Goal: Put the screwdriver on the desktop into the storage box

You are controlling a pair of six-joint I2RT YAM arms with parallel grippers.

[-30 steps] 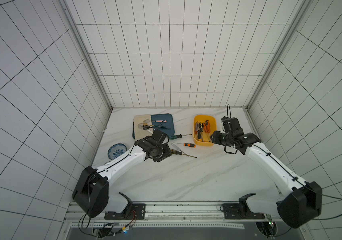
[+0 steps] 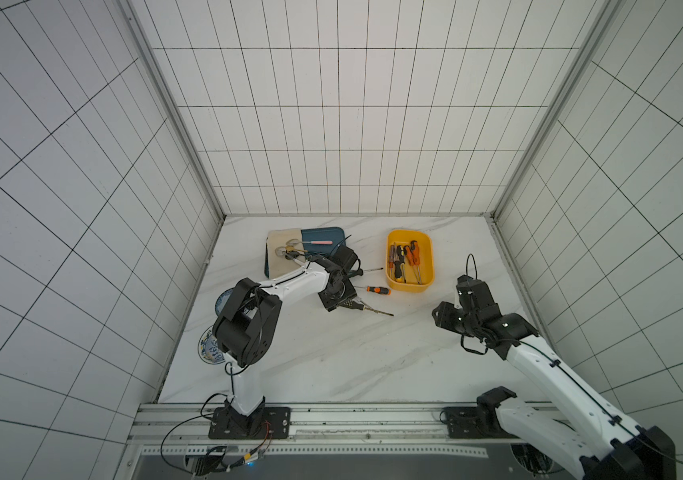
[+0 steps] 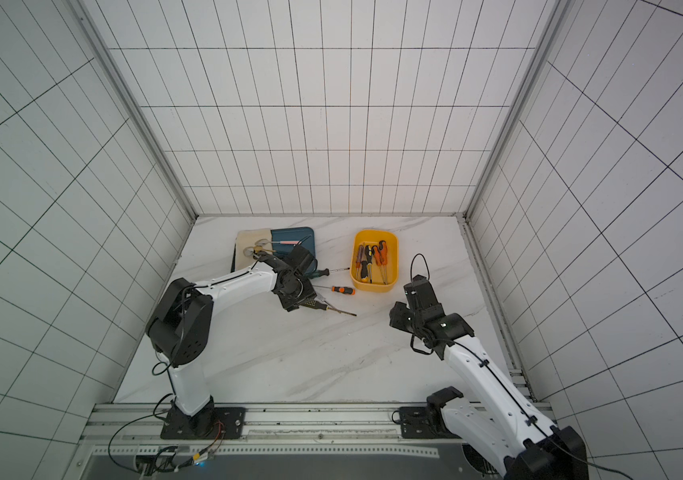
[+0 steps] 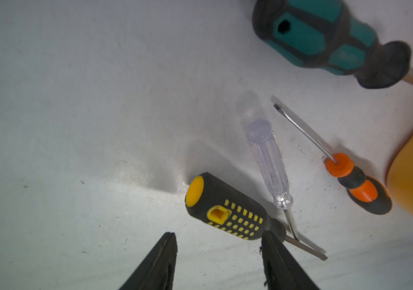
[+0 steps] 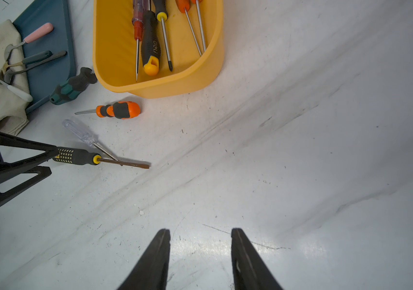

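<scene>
On the desktop lie a yellow-and-black screwdriver (image 4: pixel 230 212), a clear screwdriver (image 4: pixel 269 159), an orange-black one (image 4: pixel 363 191) and a green-black one (image 4: pixel 313 29). My left gripper is open just above the yellow-black one, nothing between its fingers. The yellow storage box (image 5: pixel 177 82) holds several screwdrivers. Front-right of the box, my right gripper stands apart with a gap between its fingers and nothing in it.
A blue tray (image 5: pixel 54 24) with cloth and cutlery sits at the back left, patterned plates (image 2: pixel 212 345) at the left. The right front of the desktop is clear.
My left gripper has moved rightward and back over the loose screwdrivers. My right arm has drawn back from the box toward the front right.
</scene>
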